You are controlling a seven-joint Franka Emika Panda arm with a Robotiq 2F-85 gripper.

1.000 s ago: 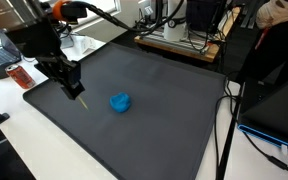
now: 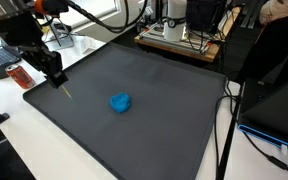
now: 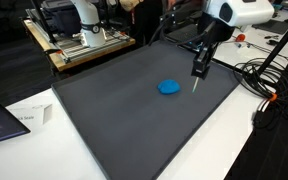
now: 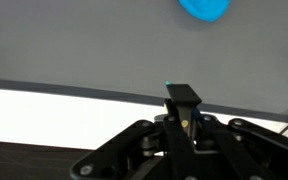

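Note:
My gripper (image 2: 61, 82) is shut on a thin, light-coloured stick (image 2: 68, 94) that points down over the dark grey mat. The other exterior view has the stick (image 3: 195, 84) below the fingers, just right of the blue object. From the wrist, the gripper looks closed, and a small blue tip (image 4: 168, 83) shows just beyond it; most of the stick is hidden there. A bright blue object (image 2: 120, 102), perhaps cloth, lies on the mat apart from the stick. It is partly cut off at the top of the wrist view.
A red can (image 2: 20, 76) stands by the mat's far-left corner. Cables (image 3: 262, 78) lie beside the arm. Much of the grey mat (image 2: 164, 120) is bare, with a white table strip (image 2: 44, 145) along its edge.
The gripper and its stick have moved left and slightly up in exterior view 1, away from the blue object. The blue object has stayed put.

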